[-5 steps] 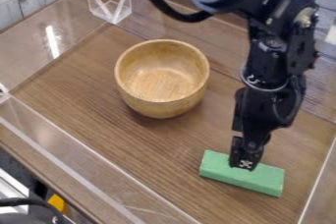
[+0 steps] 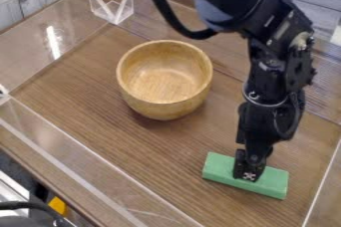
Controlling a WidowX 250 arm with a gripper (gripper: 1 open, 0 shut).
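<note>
A black gripper [image 2: 250, 161] points down over a green rectangular block [image 2: 277, 184] at the lower right of the table, its lower end at the block's middle. The gripper is open; whether the fingertips touch the block is hard to tell.
A round wooden bowl [image 2: 163, 70] sits left of the arm. A small clear plastic V-shaped piece [image 2: 112, 8] is near the upper left. The wooden table [image 2: 94, 141] is clear to the left and below the bowl.
The gripper has shifted slightly lower over the green block since about a second ago. The block and bowl look unmoved.
</note>
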